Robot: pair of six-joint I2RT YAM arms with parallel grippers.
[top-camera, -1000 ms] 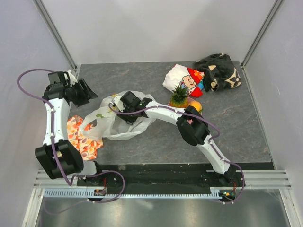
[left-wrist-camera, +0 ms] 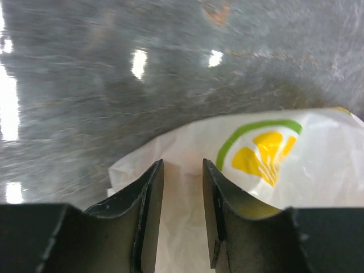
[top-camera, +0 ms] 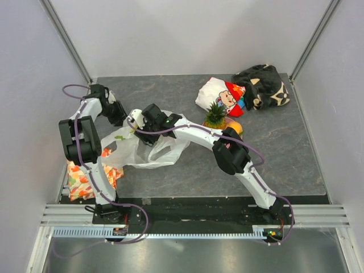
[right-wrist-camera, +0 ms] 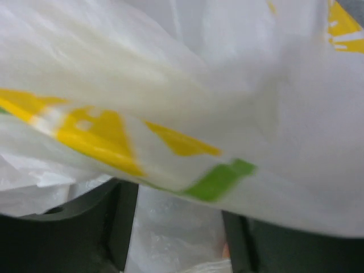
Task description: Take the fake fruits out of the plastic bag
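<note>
The white plastic bag [top-camera: 156, 158] lies spread on the left half of the table, its green and yellow print showing in the left wrist view. Just off the bag's upper left edge is my left gripper [top-camera: 120, 119]; in its wrist view the fingers [left-wrist-camera: 149, 210] are part open over bag film, and I cannot tell whether they touch it. At the bag's mouth is my right gripper [top-camera: 145, 136], its fingers [right-wrist-camera: 122, 222] apart and partly covered by a printed fold of film. A small orange patch [right-wrist-camera: 226, 251] shows by its right finger. Other bag contents are hidden.
A pineapple [top-camera: 215, 116] and an orange fruit [top-camera: 234, 127] sit right of the bag, partly behind my right arm. A cartoon-print cloth [top-camera: 219, 95] and a dark cloth [top-camera: 261, 86] lie at the back right. An orange patterned cloth [top-camera: 85, 183] is front left.
My left gripper has moved right and slightly toward the front, closer to the bag's edge. The right gripper has shifted slightly, and the bag's right side has spread a little.
</note>
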